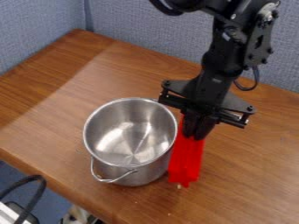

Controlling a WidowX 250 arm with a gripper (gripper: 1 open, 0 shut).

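My black gripper (pixel 194 122) is at the centre right, just right of a steel pot (pixel 124 131), its fingers low over the upper end of a long red block (pixel 184 164). The block stands or lies along the pot's right side, partly behind the rim at its top. The fingers look close together; whether they grip the block is hard to tell, as the contact is hidden by the gripper's body.
The wooden table (pixel 70 79) is clear at the back left and on the right. A grey padded wall stands behind. A black cable lies at the front left corner.
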